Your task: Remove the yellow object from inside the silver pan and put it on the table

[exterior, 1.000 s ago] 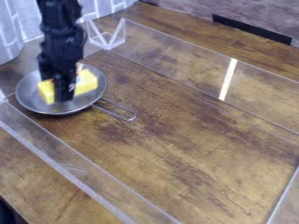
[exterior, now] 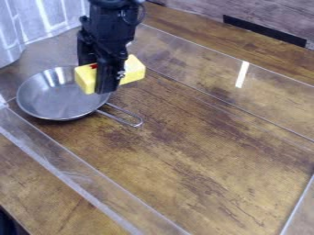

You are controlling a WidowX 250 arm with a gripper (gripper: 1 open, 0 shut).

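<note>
My black gripper (exterior: 103, 79) is shut on the yellow object (exterior: 86, 79), a block-like piece showing on both sides of the fingers. Both hang above the right part of the silver pan (exterior: 47, 103), near its rim. The pan sits on the wooden table at the left, its wire handle (exterior: 123, 117) pointing to the lower right. Nothing else shows inside the pan's visible part; the gripper and the yellow object cover some of its right side.
Bare wooden table (exterior: 203, 138) stretches across the middle and right. A white strip (exterior: 241, 74) lies toward the back right. A pale curtain hangs behind the pan at the upper left.
The gripper has risen out of the pan and shifted right, with the yellow object moving along in it. The pan has stayed in place.
</note>
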